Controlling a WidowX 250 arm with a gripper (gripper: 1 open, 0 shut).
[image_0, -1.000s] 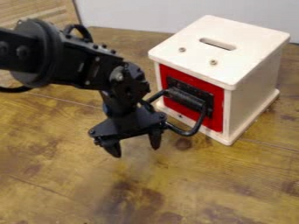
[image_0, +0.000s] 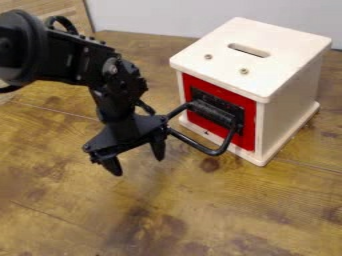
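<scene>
A cream wooden box (image_0: 287, 100) with a red front panel (image_0: 201, 83) stands at the right; a slot and two small fittings are on its top. A black U-shaped handle (image_0: 214, 150) on a dark mount juts from the panel toward the lower left. My black gripper (image_0: 134, 160) is left of the box, low over the wooden floor, its fingers apart with nothing between them. The handle's near end reaches behind or beside the gripper.
The wooden surface (image_0: 174, 220) is clear in front and at the lower left. A pale wall runs along the back, with a wooden board at the top left.
My arm and gripper have shifted left, away from the box, with the gripper tilting slightly. The box looks unmoved.
</scene>
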